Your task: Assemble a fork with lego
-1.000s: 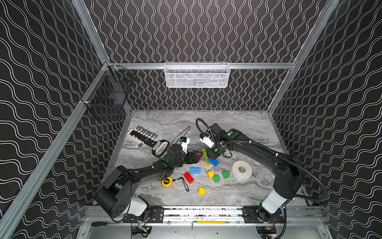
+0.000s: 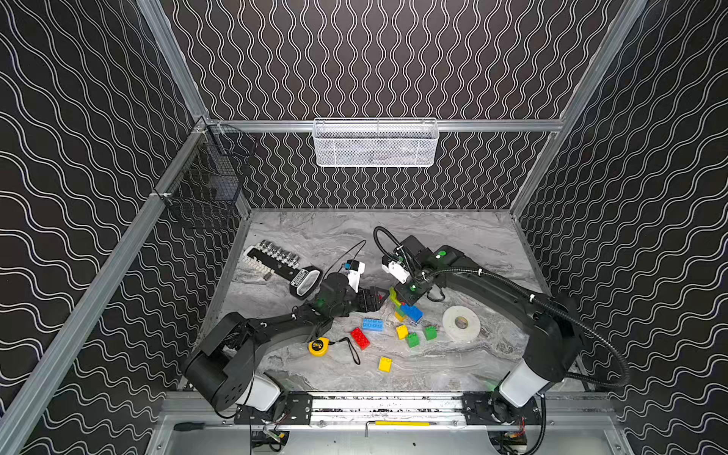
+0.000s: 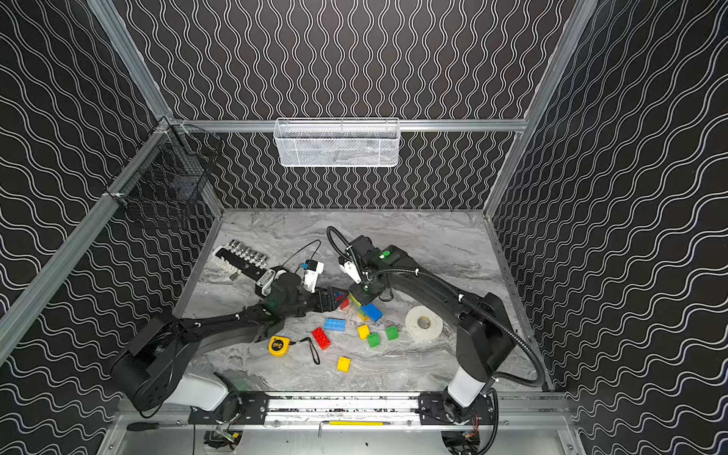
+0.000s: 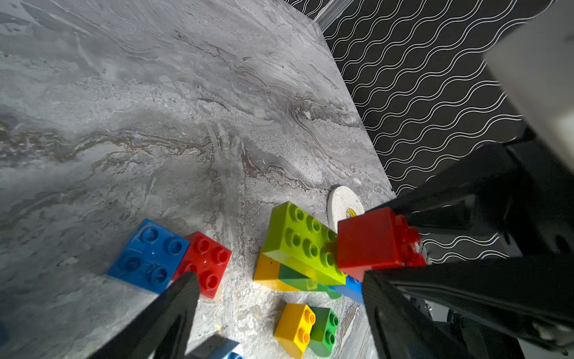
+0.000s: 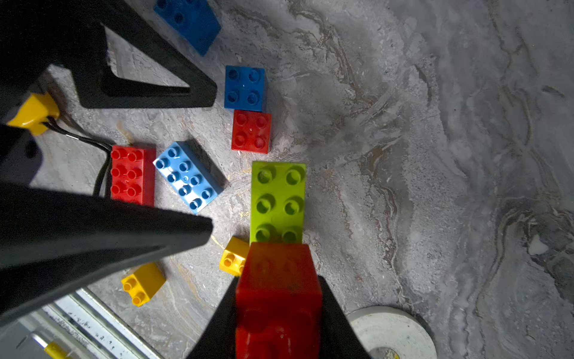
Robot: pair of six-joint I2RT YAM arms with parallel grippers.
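Observation:
My right gripper is shut on a red brick [image 4: 367, 242], held over one end of a lime-green brick [image 5: 278, 200]. I cannot tell whether the two touch. In the left wrist view the lime brick sits on a yellow brick [image 4: 266, 272] and a green brick [image 4: 296, 279], with a blue brick [image 2: 411, 312] beyond. My left gripper stands open near the table, nothing between its fingers. In front of it, a small blue brick [image 5: 244, 88] adjoins a small red brick [image 5: 251, 130].
Loose around are a light-blue brick [image 2: 372, 323], a red brick [image 2: 359, 338], yellow bricks [image 2: 385, 364] and green bricks [image 2: 430, 332]. A tape roll [image 2: 474, 323] lies right, a tape measure [image 2: 318, 346] left. The back of the table is clear except at the left, where a rack of metal pieces and a black-and-white object lie.
Over the last second the lime brick and the blue brick by it shifted slightly right and towards the front. The right arm moved a little right. My left arm barely moved.

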